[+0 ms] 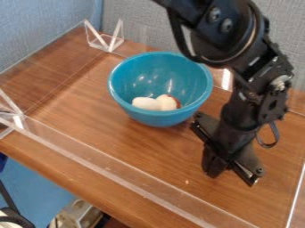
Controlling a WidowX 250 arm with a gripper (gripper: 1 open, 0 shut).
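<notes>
My black gripper (215,166) is low over the wooden table at the right, pointing down, to the lower right of a blue bowl (131,69). It looks shut, with nothing visible between its fingers. The bowl holds white egg-shaped objects (149,103) and a brownish one behind them, partly hidden.
The wooden table (102,160) is clear left of and below the bowl. Clear bracket-like pieces (105,40) stand at the back left and left edge. Grey walls rise behind. A blue floor shows beyond the table's lower-left edge.
</notes>
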